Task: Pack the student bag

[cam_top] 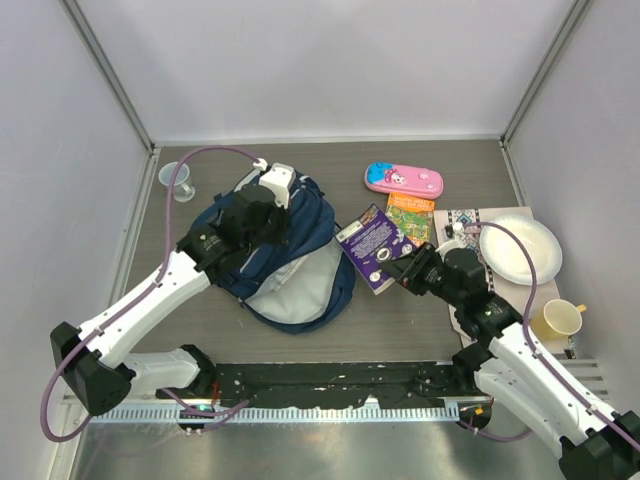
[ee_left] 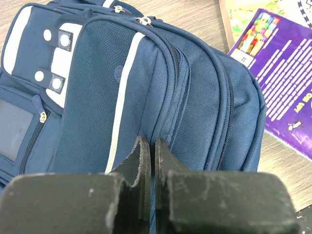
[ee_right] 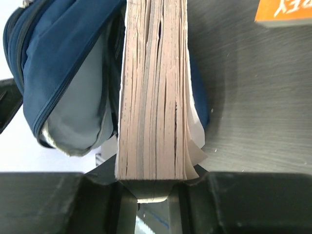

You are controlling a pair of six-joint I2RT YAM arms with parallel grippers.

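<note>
A dark blue backpack [cam_top: 300, 220] lies on the left half of the table, its grey-lined opening [cam_top: 308, 282] gaping toward the right arm. My left gripper is shut on a fold of the bag's fabric along its upper side. In the right wrist view, a thick purple-covered book [ee_right: 153, 92] shows its page edges, with my right gripper shut on its near end. From above, that book [cam_top: 372, 245] is tilted over the table, its left corner close to the bag's opening. An orange and green book [cam_top: 410, 218] lies flat behind it.
A pink pencil case [cam_top: 410, 181] lies at the back. On the right are a white plate [cam_top: 521, 249] and a yellow mug [cam_top: 558, 320]. A clear cup [cam_top: 178, 182] stands behind the bag at left. Bare table [cam_top: 400, 330] lies in front of the books.
</note>
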